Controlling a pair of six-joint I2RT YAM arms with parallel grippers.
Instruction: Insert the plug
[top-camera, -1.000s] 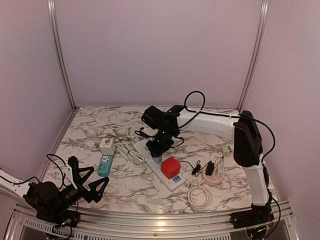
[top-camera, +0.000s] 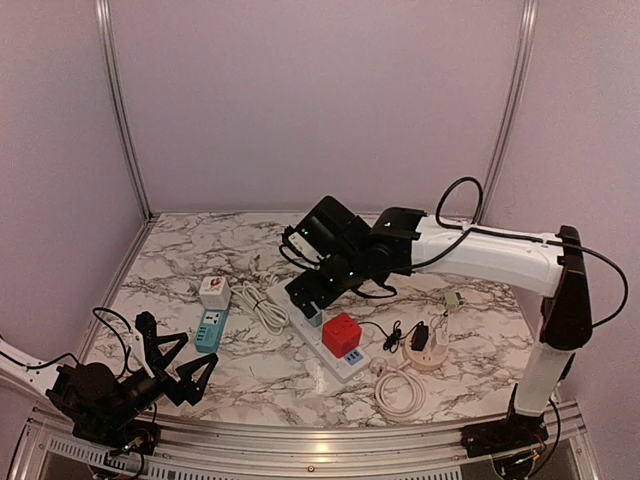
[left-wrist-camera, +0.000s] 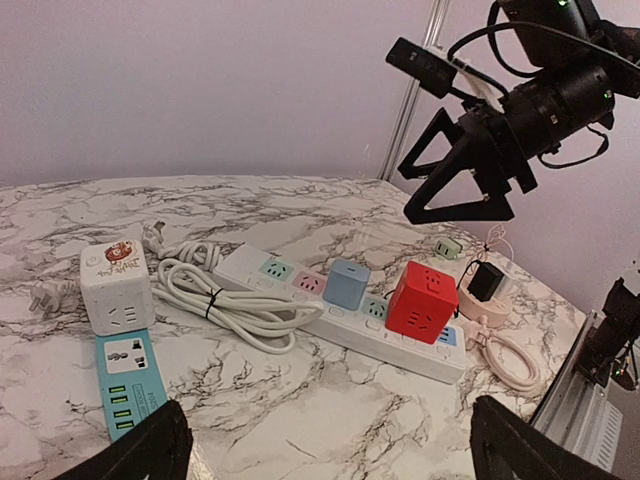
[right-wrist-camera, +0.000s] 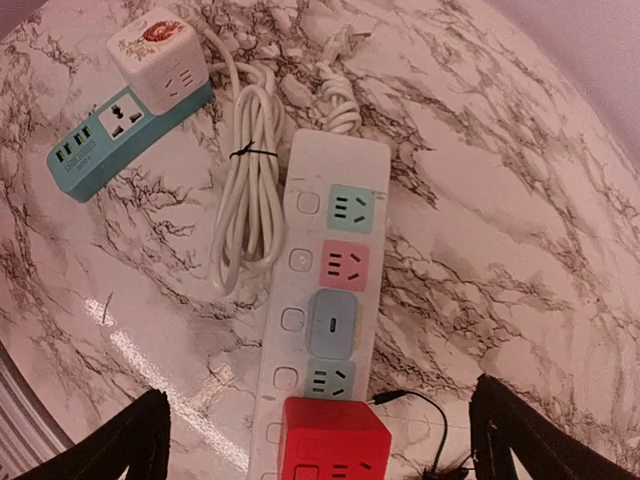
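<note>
A white power strip (right-wrist-camera: 300, 250) with coloured socket panels lies mid-table. A small blue-grey plug block (right-wrist-camera: 332, 325) sits on it, next to a red cube plug (right-wrist-camera: 335, 450) at its near end. My right gripper (top-camera: 315, 295) hangs above the strip, open and empty; its wrist view looks down on both blocks. My left gripper (top-camera: 190, 365) stands open and empty at the front left, low, facing the table.
A teal strip (top-camera: 210, 330) with a white cube (top-camera: 215, 292) lies left, beside a bundled white cable (top-camera: 265, 310). A round pinkish unit (top-camera: 425, 355), black plug and coiled cable occupy the right. The back is clear.
My right arm has risen and shifted slightly right, leaving the blue-grey block on the strip. The left arm has not moved.
</note>
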